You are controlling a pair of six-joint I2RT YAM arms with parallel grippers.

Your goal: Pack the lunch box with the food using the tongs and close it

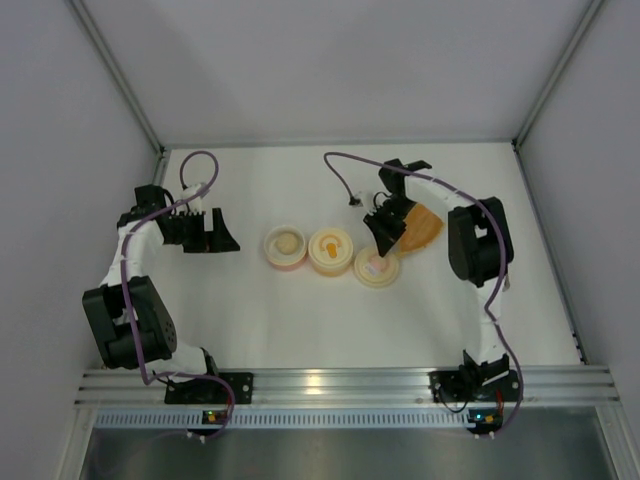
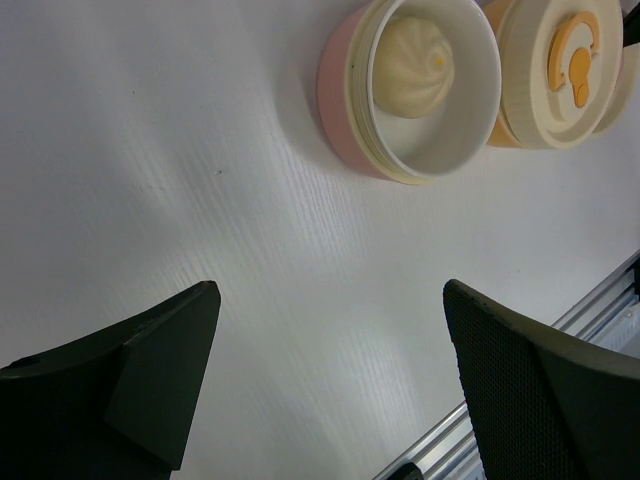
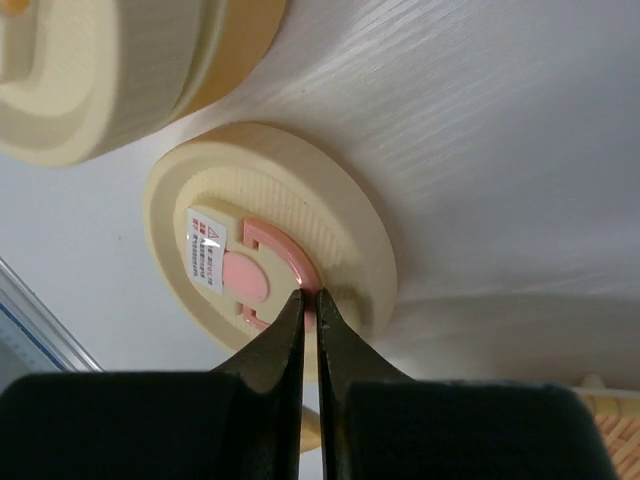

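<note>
A round cream lid [image 3: 280,180] with a pink handle [image 3: 285,250] and a white label lies at the right of the row. My right gripper is shut, its tips together right at the handle; whether any of the handle sits between them I cannot tell. The pink lunch box [image 2: 345,95] is uncovered, with a pale bun [image 2: 412,68] inside. Between box and lid stands a second, yellowish container [image 1: 331,268] under a cream lid with an orange handle [image 2: 575,60]. Off to the left, my left gripper [image 1: 222,233] hangs open and empty.
A brown woven tray [image 1: 428,226] lies behind and right of the loose lid, partly beneath the right arm. The lid and the yellowish container are close together. Bare white table [image 1: 290,330] spreads in front of the row.
</note>
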